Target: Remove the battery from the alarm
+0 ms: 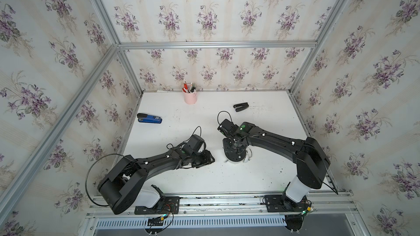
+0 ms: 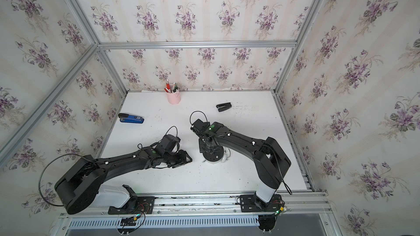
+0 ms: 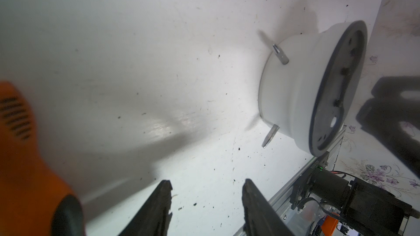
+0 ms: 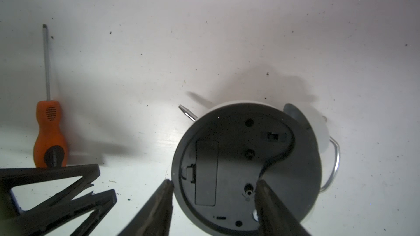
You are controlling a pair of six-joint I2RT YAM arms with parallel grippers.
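The white alarm clock (image 3: 288, 87) lies face down on the table, its dark grey back (image 4: 231, 157) turned up. On that back a long rectangular battery cover (image 4: 206, 172) sits in place, its latch towards the left in the right wrist view; any battery is hidden under it. Over the alarm my right gripper hangs with fingers apart and nothing between them. To the alarm's left, low over the table, my left gripper stands open and empty, with bare table showing in its gap.
An orange-handled screwdriver (image 4: 49, 135) lies beside my left gripper. Farther back are a blue stapler (image 1: 149, 118), a pink pen cup (image 1: 190, 97) and a black stapler (image 1: 240, 106). The table's middle back is clear.
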